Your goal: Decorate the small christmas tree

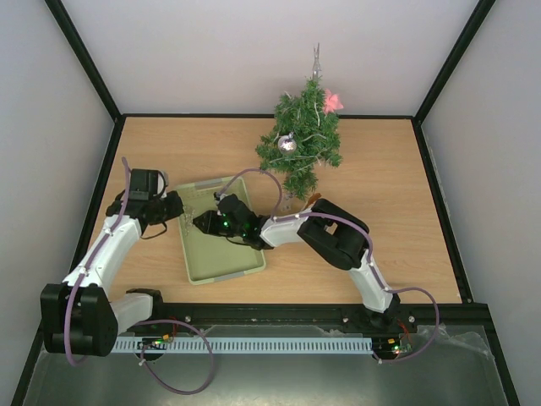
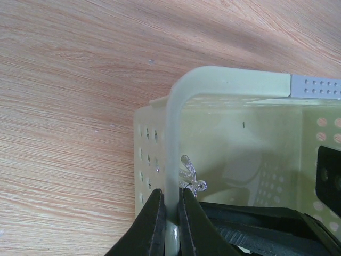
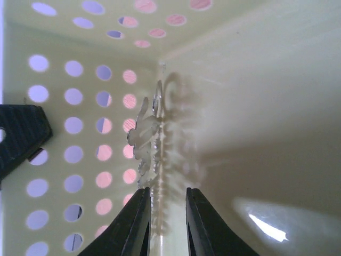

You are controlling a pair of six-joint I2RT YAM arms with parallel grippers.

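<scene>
The small tree (image 1: 300,127) stands at the back, with a silver ball, a pink star and a silver topper. My left gripper is shut on the rim of the pale green bin (image 1: 220,258), at its left side. My right gripper reaches down inside the bin; in the right wrist view its tips look a little apart, and I cannot tell whether anything is between them. A clear glittery ornament lies along the corner where wall meets floor, just beyond those tips; it also shows in the left wrist view (image 2: 189,176).
Wooden table (image 1: 397,211) is clear on the right and at the back left. The tree stands just behind the right arm, and side walls bound the table.
</scene>
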